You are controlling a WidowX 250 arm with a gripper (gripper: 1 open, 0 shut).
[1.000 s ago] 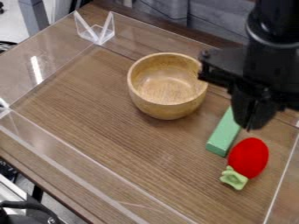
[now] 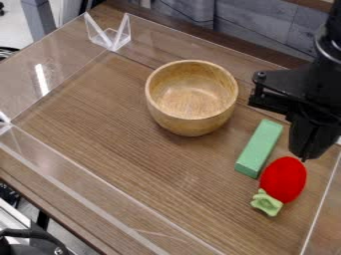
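My gripper (image 2: pixel 306 151) is at the upper right, black and shut, its tip just above a red rounded object (image 2: pixel 282 179) on the wooden table (image 2: pixel 120 174). A light green piece (image 2: pixel 266 205) pokes out below the red object. A green rectangular block (image 2: pixel 260 147) lies left of the gripper's tip.
A wooden bowl (image 2: pixel 189 97) sits at the centre back. A clear plastic holder (image 2: pixel 107 32) stands at the back left. The table's left edge runs along the lower left, and its left half is mostly clear.
Since about a second ago my gripper has come lower in the view. The objects on the table look unmoved.
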